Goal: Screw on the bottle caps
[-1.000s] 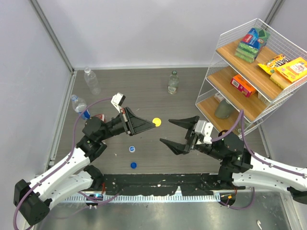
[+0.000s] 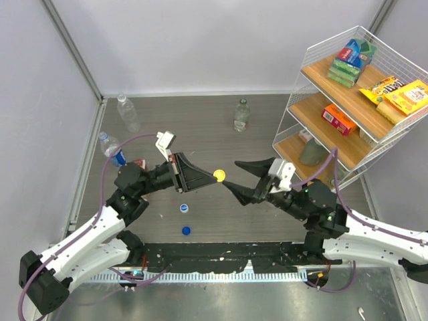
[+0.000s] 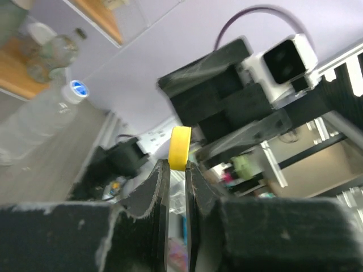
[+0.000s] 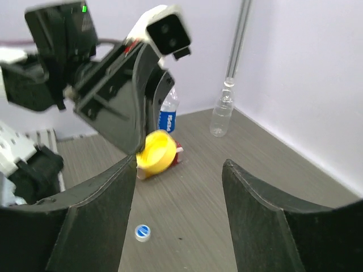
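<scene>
In mid-air near the centre, my left gripper (image 2: 211,178) is shut on a yellow cap (image 2: 219,175), which shows between its fingertips in the left wrist view. My right gripper (image 2: 233,173) stands open just right of the cap, its fingers facing it, nothing between them. A white-and-blue cap (image 2: 184,208) and a blue cap (image 2: 186,230) lie on the floor below. Two plastic bottles (image 2: 128,114) (image 2: 112,148) stand at the back left, and a clear bottle (image 2: 242,115) at the back centre.
A wire rack with wooden shelves (image 2: 321,80) holding snacks and containers fills the right side. A red item (image 2: 139,162) sits behind my left arm. The middle back of the grey floor (image 2: 187,120) is otherwise free.
My right gripper has shifted and turned over the last second, now higher in the top view and near the yellow cap. The left gripper and cap have barely moved.
</scene>
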